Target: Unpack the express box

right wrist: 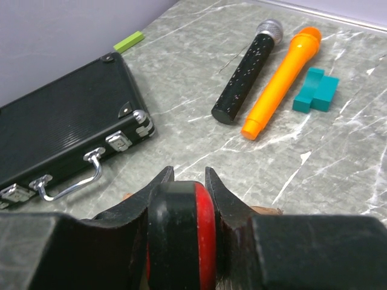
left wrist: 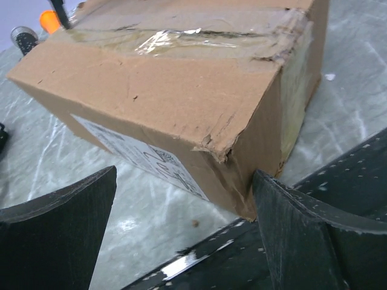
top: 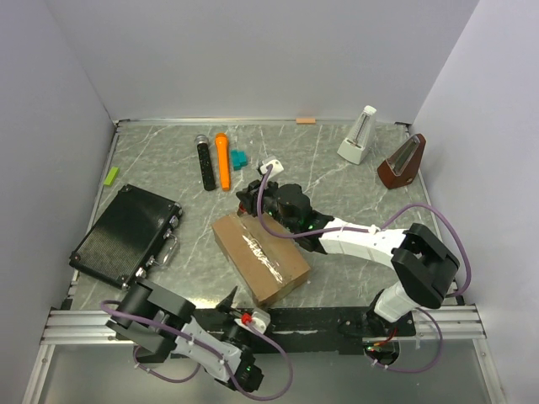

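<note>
A taped cardboard box lies at the middle front of the table, its label on a long side in the left wrist view. My right gripper is over the box's far end, shut on a black-and-red tool, which looks like a box cutter; its blade is hidden. My left gripper is open at the box's near end, one finger against or very near the corner, nothing held.
A black case lies left. Two microphones, a teal block and a green piece lie behind. Two metronomes stand back right.
</note>
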